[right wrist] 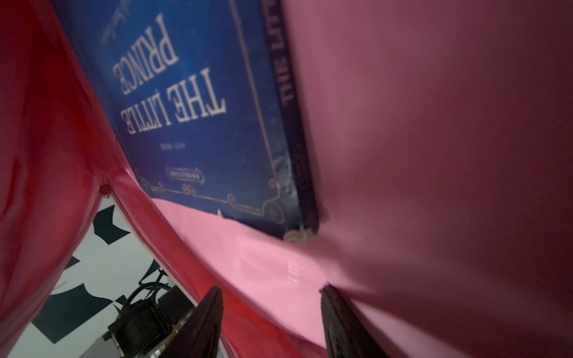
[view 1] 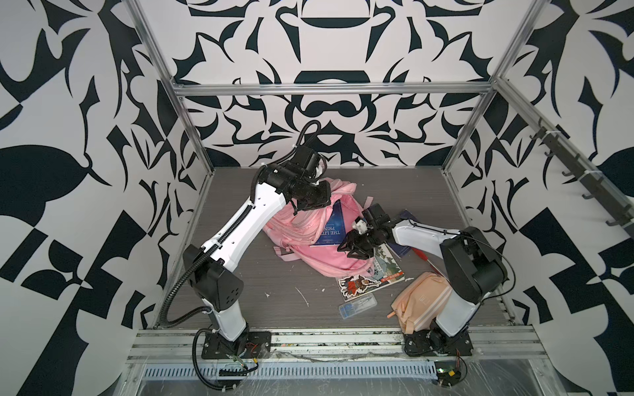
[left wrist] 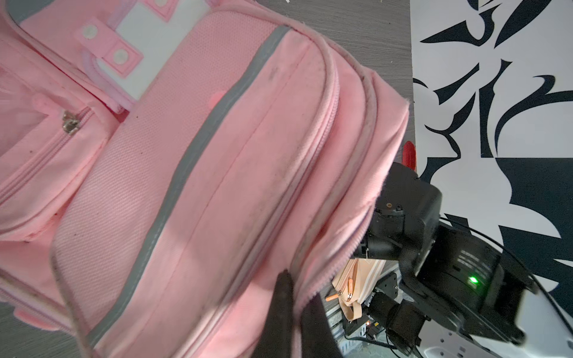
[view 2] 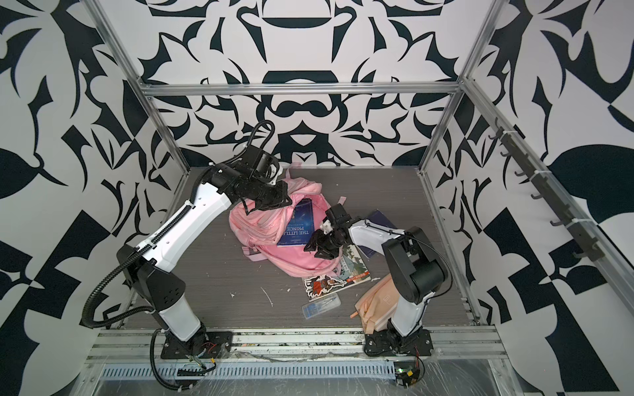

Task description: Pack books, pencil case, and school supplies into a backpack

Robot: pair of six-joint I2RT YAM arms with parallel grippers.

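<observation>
The pink backpack lies with its mouth held apart, a blue book titled The Little Prince inside against the pink lining. My left gripper is shut on the backpack's edge, a thin fold running between its fingers. At the opening's near right side my right gripper stands open, nothing between its fingers, just short of the book's lower end. A dark blue book is partly hidden behind the right arm. An illustrated book, a clear case and a peach pencil case lie on the table.
A red item lies near the right forearm, largely covered. The table's left front is mostly clear, with small white scraps. Patterned walls close in the back and sides.
</observation>
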